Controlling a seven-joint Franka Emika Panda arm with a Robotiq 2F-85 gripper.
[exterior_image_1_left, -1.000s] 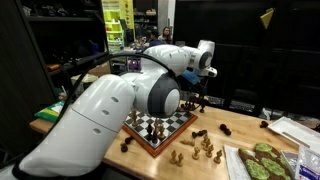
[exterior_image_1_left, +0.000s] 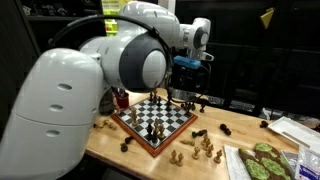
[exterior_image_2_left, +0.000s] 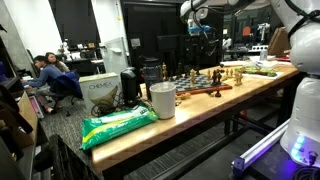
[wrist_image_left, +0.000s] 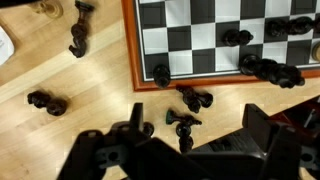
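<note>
In the wrist view my gripper is open, its two dark fingers (wrist_image_left: 105, 147) wide apart at the bottom of the picture. Below the gap lie black chess pieces (wrist_image_left: 183, 130) on the wooden table, and nothing is held. Another black piece (wrist_image_left: 195, 98) lies just off the edge of the chessboard (wrist_image_left: 210, 62). One black piece (wrist_image_left: 161, 75) stands on a corner square. A row of black pieces (wrist_image_left: 272, 71) runs along the board's near edge. In exterior view 1 the arm (exterior_image_1_left: 110, 65) hides part of the board (exterior_image_1_left: 170, 117).
Pale pieces (exterior_image_1_left: 208, 148) stand in a group on the table beside the board. Loose black pieces (wrist_image_left: 48, 102) lie to the left in the wrist view. A white tray (exterior_image_1_left: 295, 130) and a green patterned item (exterior_image_1_left: 263, 163) occupy the right side. A white cup (exterior_image_2_left: 163, 100) stands at the table's edge.
The arm has risen and swung a little to the left in exterior view 1, and it now covers less of the board. The pieces there look unmoved.
</note>
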